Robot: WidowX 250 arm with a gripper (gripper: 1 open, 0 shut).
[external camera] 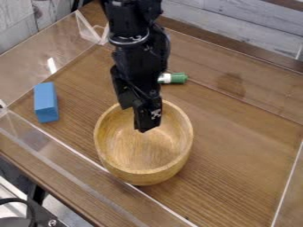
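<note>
My black gripper (136,113) points down over the back part of a wooden oval bowl (148,155); whether anything is between its fingers is hard to make out, and they appear apart. A blue block (46,102) lies at the left on the wooden table. A small green and white object (172,78) lies behind the arm, to the right.
The table (236,133) is clear to the right of the bowl. Low edges and a white wall border it at the back and left. A black cable (18,204) shows at the lower left.
</note>
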